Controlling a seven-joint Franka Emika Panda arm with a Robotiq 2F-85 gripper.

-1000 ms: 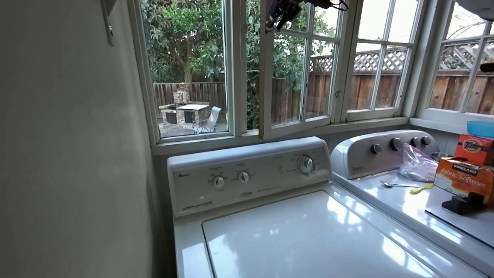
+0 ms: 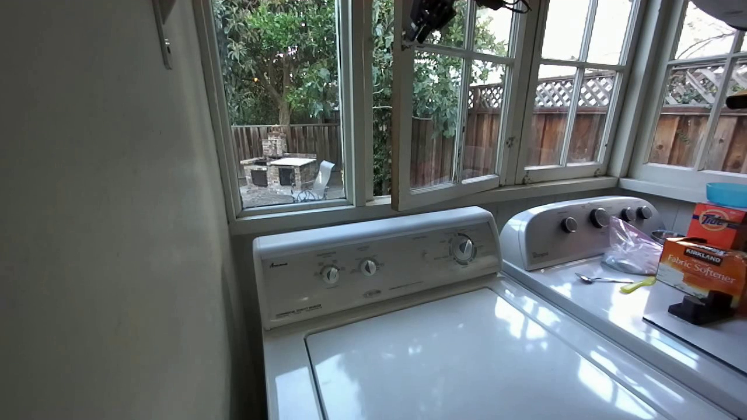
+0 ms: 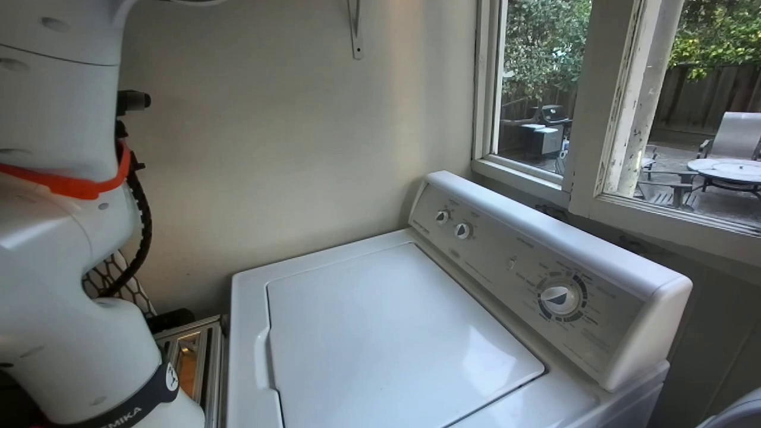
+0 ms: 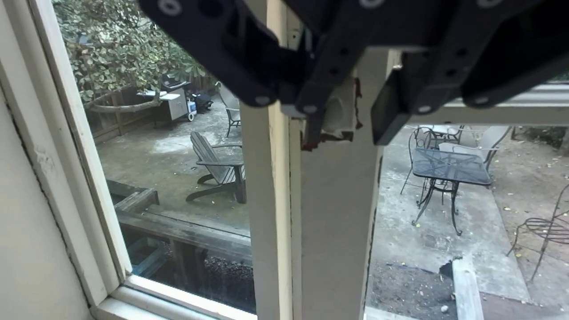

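Note:
The hinged window sash (image 2: 401,133) stands swung inward above the washer in exterior view 1. At its free upper edge is my gripper (image 2: 423,29), partly cut off by the frame's top. In the wrist view the gripper is open, its dark fingers (image 4: 392,111) apart in front of the sash's upright stile (image 4: 336,213). A whitish fitting (image 4: 339,114) on a chipped, reddish-edged patch of the stile shows between them. Whether either finger touches it I cannot tell. Exterior view 2 shows the arm (image 3: 60,235) but no gripper.
Below the windows is a white washer (image 3: 371,321) with a white lid. A second machine (image 2: 578,234) to its right carries a plastic bag (image 2: 630,246), a spoon (image 2: 595,279) and orange boxes (image 2: 702,266). A plain wall (image 2: 112,210) bounds the left side.
In exterior view 1 my gripper has shifted very slightly, and its fingers look closer together than a second ago. The sash stands at the same angle.

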